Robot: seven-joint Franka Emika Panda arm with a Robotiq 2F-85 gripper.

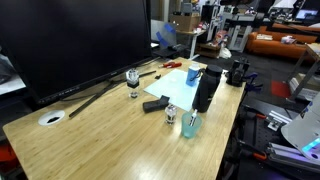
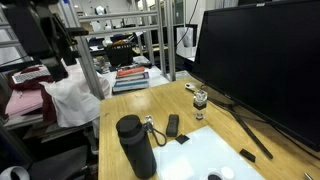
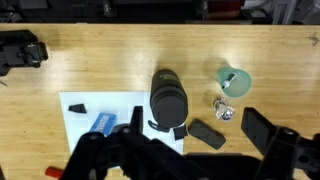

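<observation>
My gripper hangs over the table, its two fingers wide apart and nothing held between them. Below it stands a black cylindrical tumbler (image 3: 169, 100), upright; the same tumbler (image 2: 136, 145) shows at the front of exterior view 2. A pale green cup (image 3: 234, 82) with a white item in it is to the right, beside a small silver-white object (image 3: 223, 109). Close by lies a black oblong case (image 3: 206, 135). In exterior view 1 the tumbler (image 1: 208, 89) stands behind the green cup (image 1: 190, 125).
A white sheet (image 1: 178, 88) lies on the table, with a blue bottle (image 1: 193, 76) at its far side. Another silver-white object (image 1: 133, 83) stands before the large black monitor (image 1: 70, 45). The table's near left (image 1: 80, 150) is clear.
</observation>
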